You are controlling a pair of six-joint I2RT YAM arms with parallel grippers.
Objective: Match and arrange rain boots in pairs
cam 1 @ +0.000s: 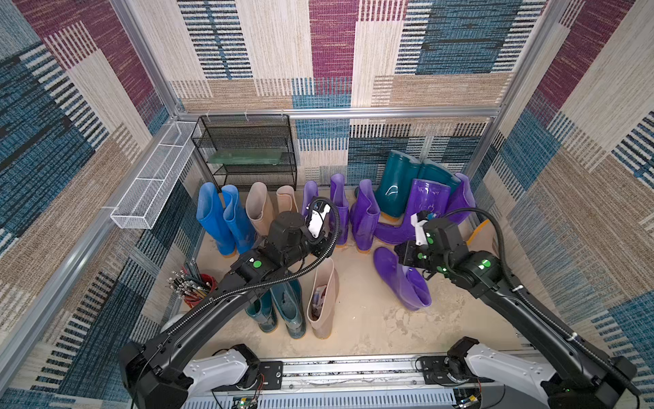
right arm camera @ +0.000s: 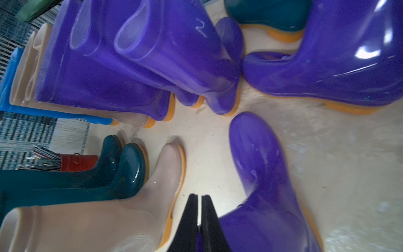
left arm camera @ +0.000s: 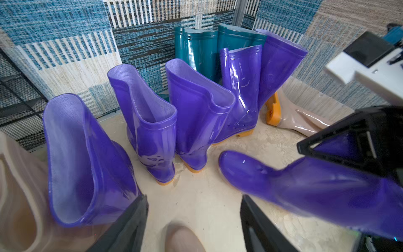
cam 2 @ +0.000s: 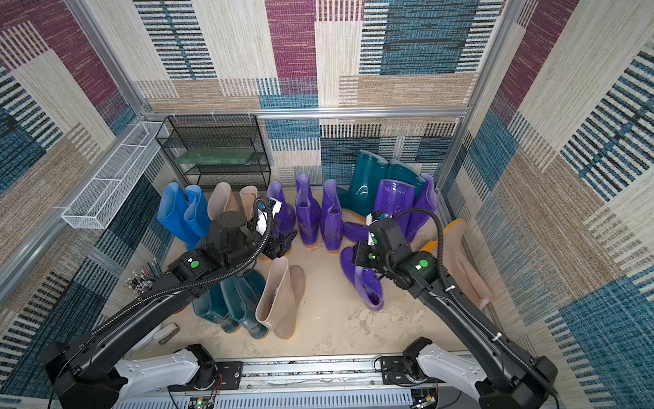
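My right gripper is shut on the shaft of a purple boot [cam 1: 402, 283], whose toe points toward the back left. Its lower part appears just above or on the floor; which one I cannot tell. My left gripper stands open with nothing between its fingers, in front of the back row. That row holds blue boots [cam 1: 216, 218], beige boots [cam 1: 259, 208] and several upright purple boots [left arm camera: 153, 130]. At the back right, purple boots [left arm camera: 241, 84] stand before teal boots [left arm camera: 197, 46]. Teal boots [cam 1: 287, 306] and an upright beige boot [cam 1: 323, 300] stand at the front left.
A beige boot [cam 2: 456, 259] lies by the right wall. A black mesh rack [cam 1: 293, 146] stands at the back left, and a white wire basket [cam 1: 136, 221] hangs on the left wall. Bare floor [cam 1: 361, 306] shows at the front middle.
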